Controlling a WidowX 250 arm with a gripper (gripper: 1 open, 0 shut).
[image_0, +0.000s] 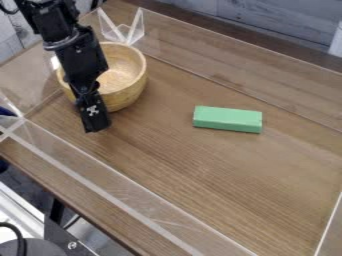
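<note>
A black gripper (88, 108) reaches down from the top left, in front of a round wooden bowl (120, 72). Its lower end is low at the bowl's front left, just above the table. It is open; nothing clearly shows between its fingers. It hides part of the bowl's left side.
A green block (227, 119) lies on the wooden table (214, 190) to the right of the bowl. A clear angular object (126, 28) stands behind the bowl. The front and right of the table are clear. Dark cables lie at the lower left.
</note>
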